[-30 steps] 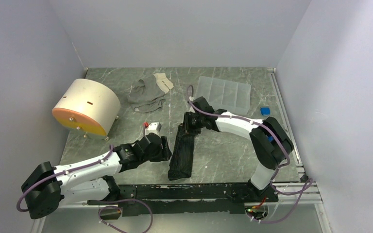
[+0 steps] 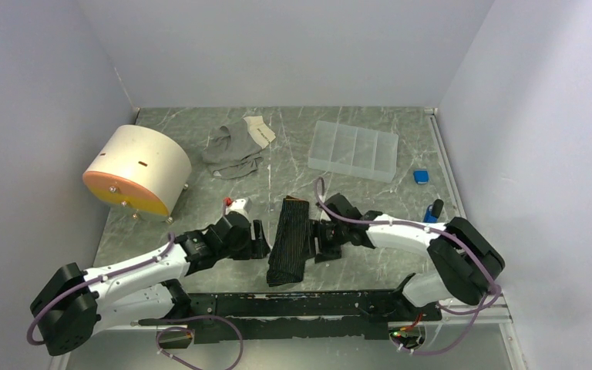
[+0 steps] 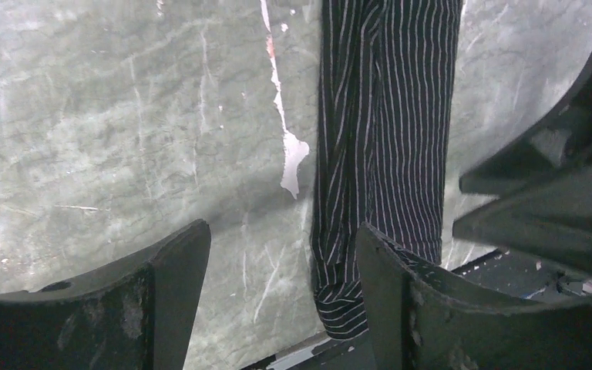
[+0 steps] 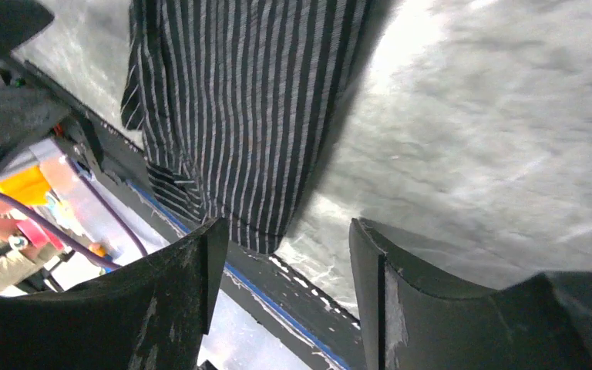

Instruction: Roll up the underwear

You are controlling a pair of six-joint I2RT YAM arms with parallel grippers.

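The black striped underwear (image 2: 287, 243) lies flat in a long, folded strip on the marble table, its lower end near the front edge. In the left wrist view the cloth (image 3: 405, 131) has creased folds along one side. My left gripper (image 2: 258, 240) is just left of it, fingers apart, nothing between them (image 3: 281, 258). My right gripper (image 2: 316, 239) is at the right side of the cloth, low over the table, fingers apart (image 4: 285, 239), with the near corner of the cloth (image 4: 258, 223) by one fingertip.
A grey garment (image 2: 231, 154) lies at the back, beside a clear divided box (image 2: 352, 150). A white cylinder (image 2: 135, 166) stands at the left. A small blue object (image 2: 421, 176) lies at the right. The table's front edge is close below the cloth.
My right gripper has moved from over the far end of the underwear down toward the front, to its right side. The left gripper has shifted only slightly, downward.
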